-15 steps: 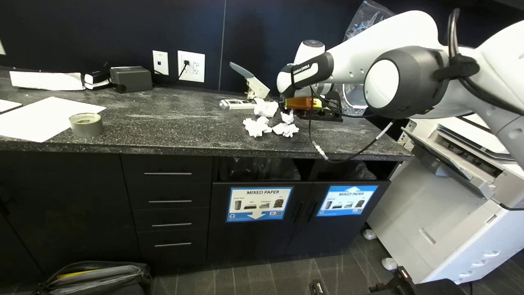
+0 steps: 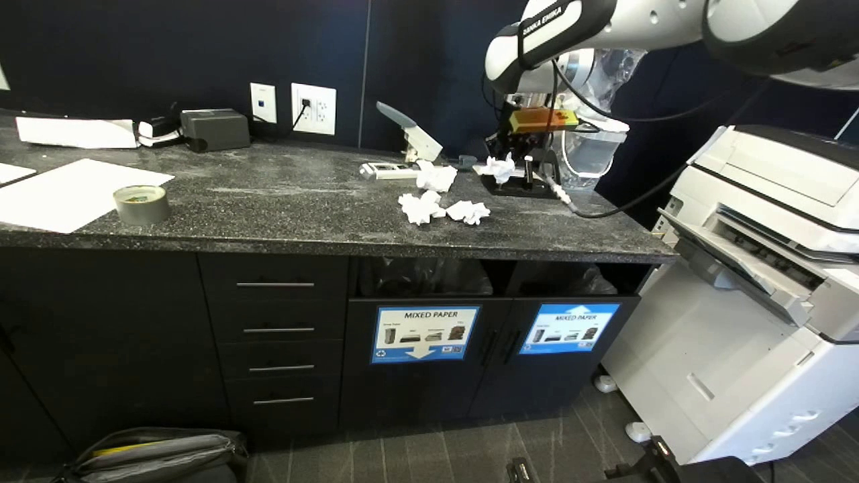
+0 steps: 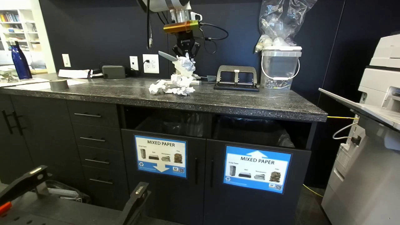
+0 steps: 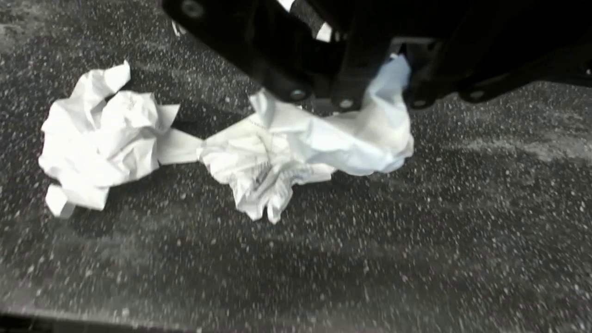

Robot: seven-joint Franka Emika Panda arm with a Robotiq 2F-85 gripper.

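My gripper point(image 3: 186, 56) is shut on a crumpled white paper ball point(image 3: 185, 64), raised above the dark speckled counter. In the wrist view the held paper point(image 4: 366, 141) hangs below the fingers and covers part of another crumpled paper point(image 4: 261, 172) behind it. To its left a larger paper ball point(image 4: 105, 138) rests on the counter. Exterior view 1 shows three paper balls lying on the counter: one at the back point(image 2: 435, 176), one at front left point(image 2: 421, 208) and one at front right point(image 2: 468, 212). The held ball point(image 2: 500, 168) is to their right.
A white stapler-like device point(image 2: 415, 145) stands behind the papers. A black hole punch point(image 3: 236, 78) and a clear bucket point(image 3: 280, 67) occupy the counter's back right. Open-topped bin slots point(image 2: 427, 276) lie beneath the counter edge point(image 2: 306, 246). A tape roll point(image 2: 141, 204) sits at left.
The arm has lifted, carrying a paper ball up from beside the pile. The three papers on the counter look unmoved.
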